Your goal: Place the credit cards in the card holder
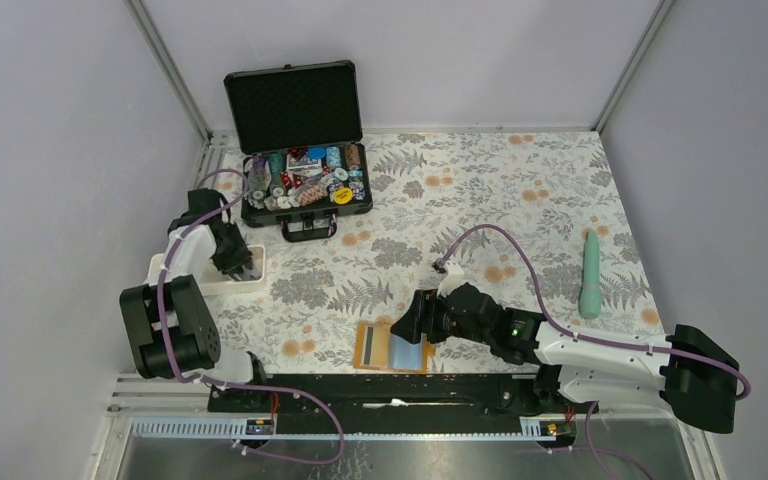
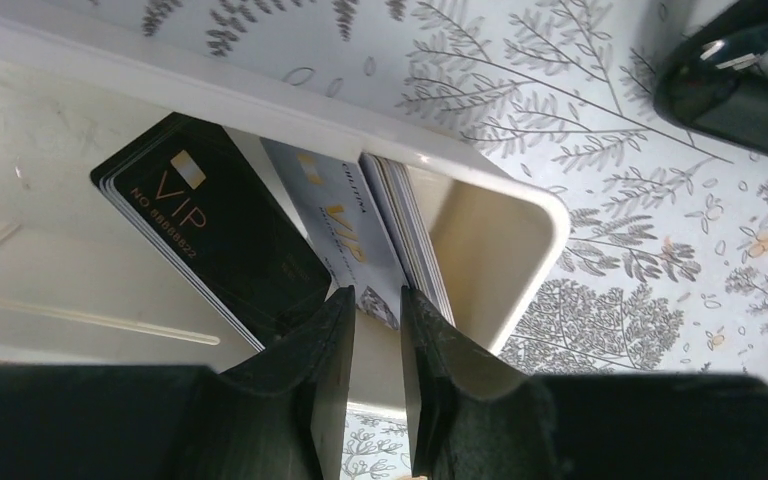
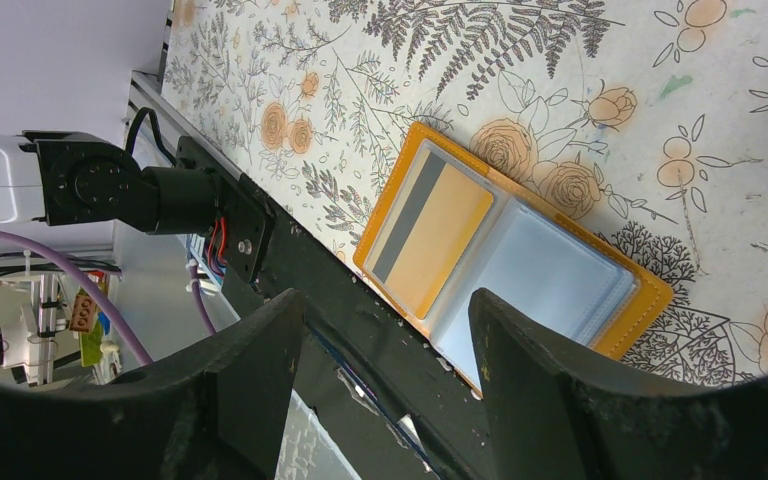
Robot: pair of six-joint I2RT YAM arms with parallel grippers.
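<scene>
The white tray (image 1: 257, 284) stands at the left of the table. In the left wrist view it holds black VIP cards (image 2: 210, 215), a silver-grey VIP card (image 2: 345, 225) and a stack of cards (image 2: 407, 225) on edge against its wall. My left gripper reaches into the tray, narrowly open; its right fingertip is at the stack's lower end, contact unclear. No card shows clearly between the fingers. The card holder (image 3: 493, 188), tan-edged with clear sleeves, lies open at the front edge. My right gripper hovers over it, open and empty.
An open black case (image 1: 308, 216) full of small items stands behind the tray. A green bottle-shaped object (image 1: 590, 275) lies at the far right. The patterned table is clear in the middle and at the back right.
</scene>
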